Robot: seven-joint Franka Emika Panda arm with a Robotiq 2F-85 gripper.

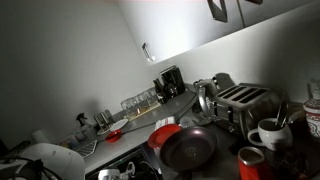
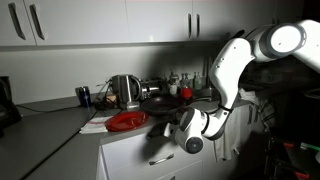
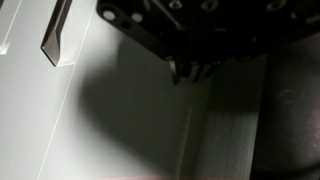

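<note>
In the wrist view my gripper hangs from the top edge with its dark fingers close together, shut, and nothing shows between them. A pale, flat front (image 3: pixel 110 140), apparently of a drawer or cabinet, fills much of that view, with a dark handle (image 3: pixel 55 35) at upper left, apart from the fingers. Exterior view 2 has my white arm (image 2: pixel 250 60) reaching down from the right to the front of the counter; the fingertips are hard to make out there. White drawers (image 2: pixel 125 160) lie below and beside the arm.
A dark pan (image 1: pixel 188 148) and a red plate (image 1: pixel 163 135) lie on the counter. Beyond the pan stand a toaster (image 1: pixel 245 105) and a metal kettle (image 1: pixel 205 98). A white mug (image 1: pixel 272 134) and a red can (image 1: pixel 253 163) stand at right. In exterior view 1 the left counter (image 2: pixel 50 130) holds glasses, a spray bottle and a small red dish.
</note>
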